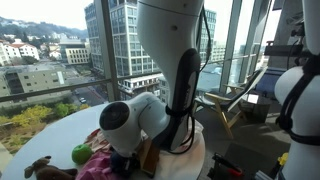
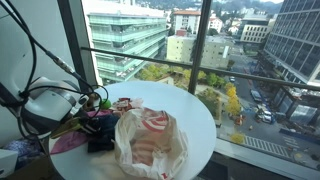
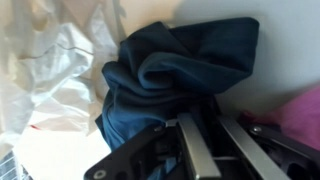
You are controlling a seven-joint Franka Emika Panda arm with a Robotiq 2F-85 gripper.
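Observation:
A dark navy cloth (image 3: 165,75) lies bunched on the white table in the wrist view. My gripper is right over its near edge, fingers pointing down close together; whether they pinch any fabric does not show clearly. In exterior view 2 the dark cloth (image 2: 99,132) sits beside the white plastic bag (image 2: 150,145), which has red print. A pink cloth (image 3: 300,118) is to the right of the gripper in the wrist view. From exterior view 1 the arm (image 1: 140,120) hides the fingertips.
A green apple (image 1: 82,153) and a brown plush toy (image 1: 48,170) stand near the cloths. The round white table (image 2: 190,110) has free room toward the window side. Tall windows surround the table.

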